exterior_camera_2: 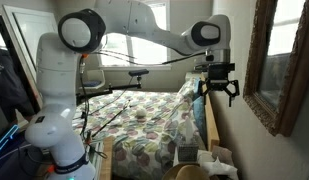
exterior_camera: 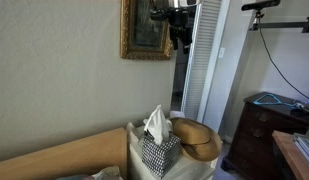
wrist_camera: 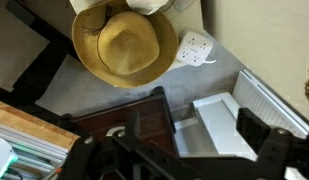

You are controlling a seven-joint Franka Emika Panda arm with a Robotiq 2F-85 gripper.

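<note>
A brown brimmed hat (exterior_camera: 197,142) lies beside a black-and-white patterned tissue box (exterior_camera: 160,154) on a pale surface by the wall. White tissue (exterior_camera: 157,124) stands up out of the box. My gripper (exterior_camera: 181,46) hangs high above them, near the picture frame, touching nothing. In exterior view 2 the gripper (exterior_camera_2: 219,96) points down with its fingers spread. Looking down in the wrist view, I see the hat (wrist_camera: 129,45) at the upper left, away from the open fingers, which hold nothing.
A gilt-framed picture (exterior_camera: 146,28) hangs on the wall close to the arm. The dark dresser (exterior_camera: 258,132) stands at the right. A white power strip (wrist_camera: 192,47) lies near the hat. Behind is a bed (exterior_camera_2: 144,118) with a patterned cover.
</note>
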